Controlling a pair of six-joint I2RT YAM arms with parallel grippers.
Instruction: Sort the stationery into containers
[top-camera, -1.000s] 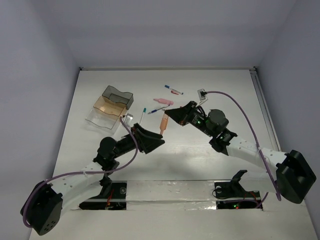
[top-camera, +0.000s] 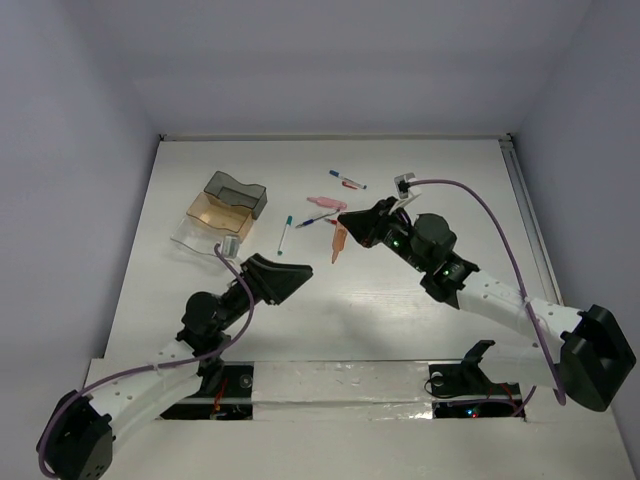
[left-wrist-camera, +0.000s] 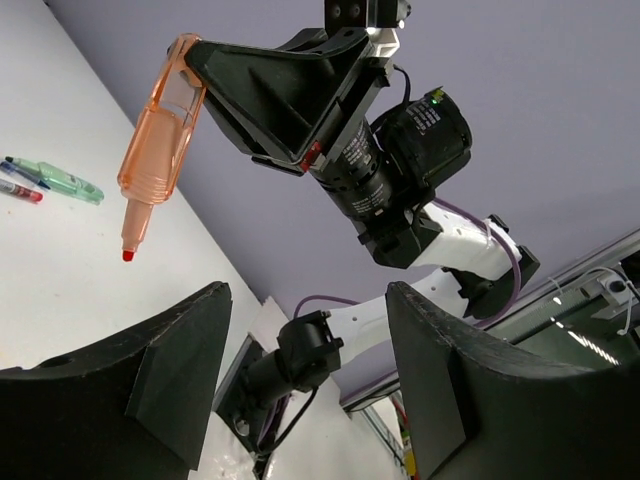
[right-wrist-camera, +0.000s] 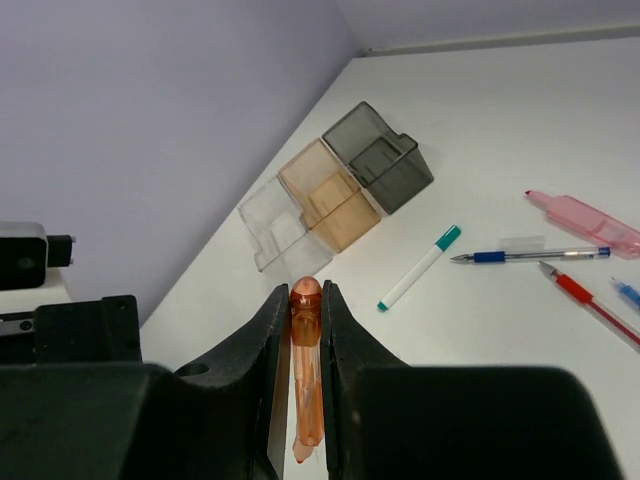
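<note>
An orange highlighter (top-camera: 338, 243) with a red tip hangs from my right gripper (top-camera: 344, 221), which is shut on its end. The same highlighter (left-wrist-camera: 155, 150) shows tip down in the left wrist view, well clear of the table. My left gripper stands open and empty; in the top view it is lower left of the highlighter, apart from it. Three joined containers stand on the left: grey (right-wrist-camera: 380, 150), orange (right-wrist-camera: 335, 200) and clear (right-wrist-camera: 290, 235). Loose on the table lie a green-capped pen (right-wrist-camera: 420, 268), a blue pen (right-wrist-camera: 530, 255), a pink highlighter (right-wrist-camera: 590, 222) and a red pen (right-wrist-camera: 590, 302).
A blue-capped marker (top-camera: 347, 179) and a small red item (top-camera: 353, 185) lie farther back. The white table (top-camera: 430, 165) is bare at the back right and across its front. Walls rise at the back and sides.
My left gripper has drawn away to the left from the highlighter's tip, where it was close before. My right gripper, still holding the highlighter, has shifted slightly right, and the highlighter hangs farther right.
</note>
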